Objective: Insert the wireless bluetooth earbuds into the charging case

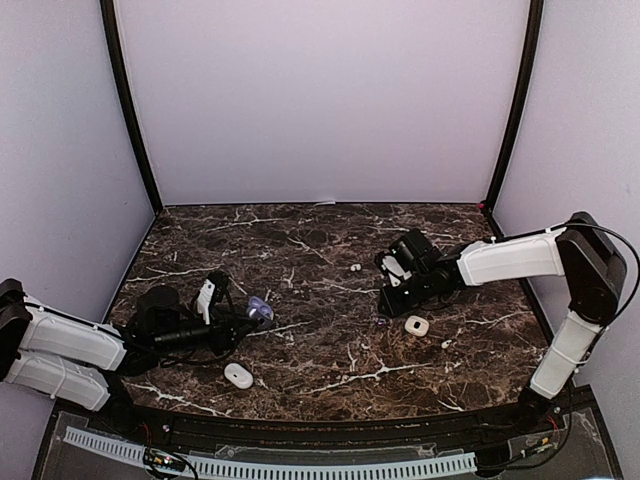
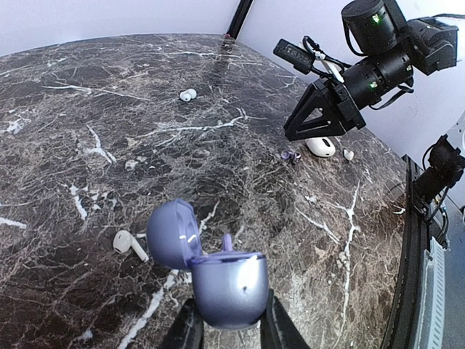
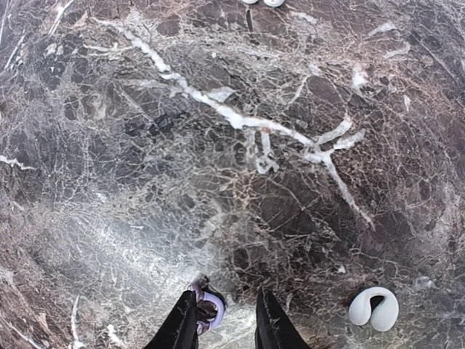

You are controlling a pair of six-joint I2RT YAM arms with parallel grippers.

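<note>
My left gripper is shut on the purple charging case point(image 2: 229, 287), held above the table with its lid point(image 2: 174, 234) swung open. Inside the case, something purple sticks up at the rim; what it is cannot be made out. On the table at the right lies a small purple earbud piece, also visible in the left wrist view as a purple earbud piece point(image 2: 290, 155). Over it my right gripper hovers, its fingers apart and nothing gripped. The purple piece shows close to the left finger point(image 3: 178, 320).
White earbuds lie about: one point(image 2: 129, 244) near the held case, a pair point(image 1: 356, 267) farther back. White cases rest at the front left point(image 1: 238, 375) and beside the right gripper point(image 1: 417, 326), with a small white piece point(image 1: 447, 344) near. Mid-table is mostly clear.
</note>
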